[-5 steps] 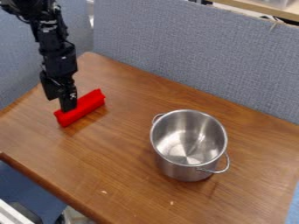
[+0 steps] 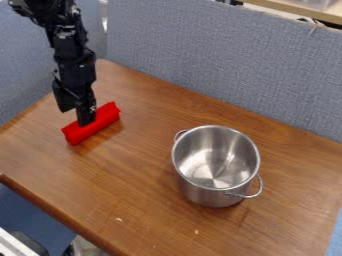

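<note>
A red elongated block (image 2: 96,127) lies diagonally on the left part of the wooden table (image 2: 147,215). My black gripper (image 2: 76,112) hangs down at the block, its fingertips at or just over the block's upper side; whether they are open or closed round it is too small and dark to tell. A steel pot (image 2: 214,158) with two handles stands upright on the right side of the table, apart from the block.
A grey padded wall (image 2: 221,60) runs along the back, with another at the left. The table's front left edge drops away to the floor. The middle and back of the table are clear.
My gripper has shifted slightly to the right over the block. The block and pot look unmoved.
</note>
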